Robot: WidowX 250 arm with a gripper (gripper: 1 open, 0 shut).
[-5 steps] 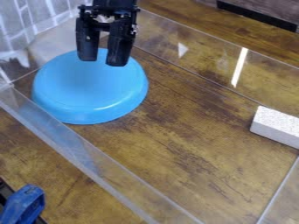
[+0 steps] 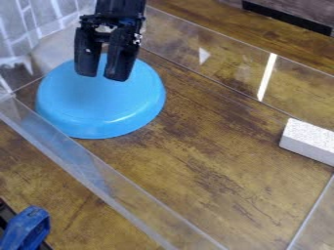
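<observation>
My black gripper (image 2: pixel 104 61) hangs over a round blue dome-shaped object (image 2: pixel 100 107), perhaps an upturned bowl or lid, at the upper left of the camera view. Its two dark fingers stand apart, with the blue showing between them and nothing held. Whether the fingertips touch the blue surface I cannot tell.
A white block (image 2: pixel 311 139) lies at the right. A blue object (image 2: pixel 23 230) sits at the lower left corner. Clear plastic edges cross the wooden surface (image 2: pixel 209 166), whose middle is free. A pale, crumpled-looking area is at the upper left behind the blue object.
My gripper has shifted slightly left and a little downward over the blue object. The blue object and the other things look unmoved.
</observation>
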